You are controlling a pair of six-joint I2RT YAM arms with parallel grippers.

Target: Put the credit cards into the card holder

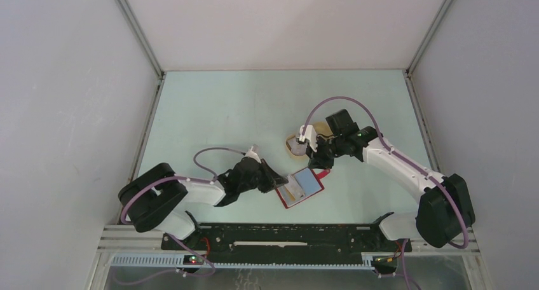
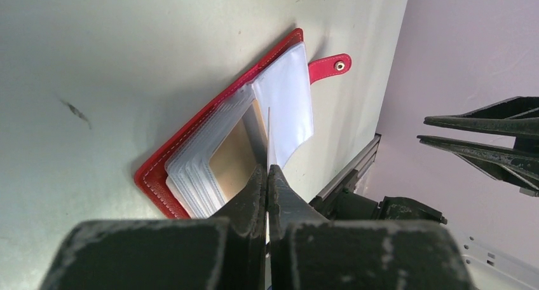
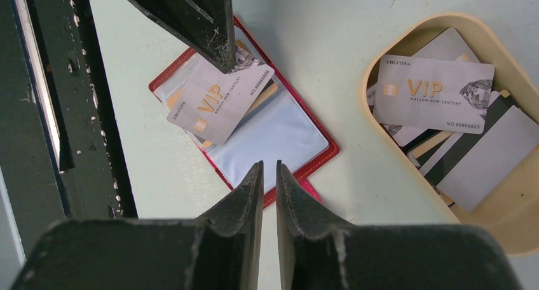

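Observation:
The red card holder lies open on the table with clear sleeves on one side, a beige card in them, and a white inner flap on the other. Above the sleeves my left gripper is shut on a silver VIP card, seen edge-on as a thin line in the left wrist view. The right wrist view shows this card tilted across the holder, so whether it touches a sleeve I cannot tell. My right gripper is shut, nothing between its fingers, over the table beside the holder's strap.
A beige tray stands right of the holder in the right wrist view, with a VIP card on top of several others. Free table lies left of and behind the arms in the top view.

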